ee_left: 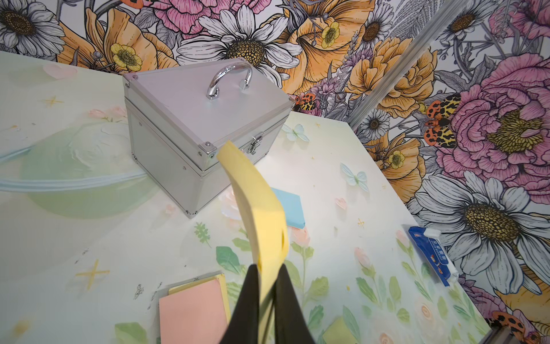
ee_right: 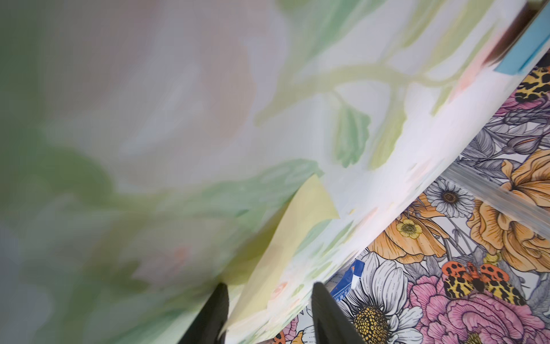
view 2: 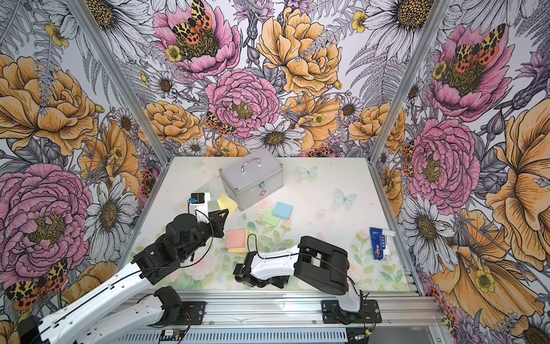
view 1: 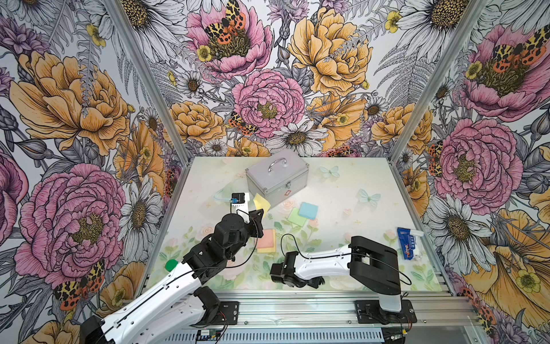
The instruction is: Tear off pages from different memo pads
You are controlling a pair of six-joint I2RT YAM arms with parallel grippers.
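My left gripper is shut on a yellow memo pad (ee_left: 255, 206), held upright above the table in front of the metal box. A pink pad (ee_left: 192, 312) with yellow beneath lies below it; blue (view 1: 307, 211) and green (view 1: 296, 216) pads lie right of it. My right gripper is low over the near table, fingers part open, beside a loose, curled pale-yellow sheet (ee_right: 300, 218); whether it touches the sheet is unclear.
A silver box (view 1: 275, 175) with a handle stands at the back middle. A blue-and-white packet (view 1: 406, 243) lies at the right edge. The back-right table is clear.
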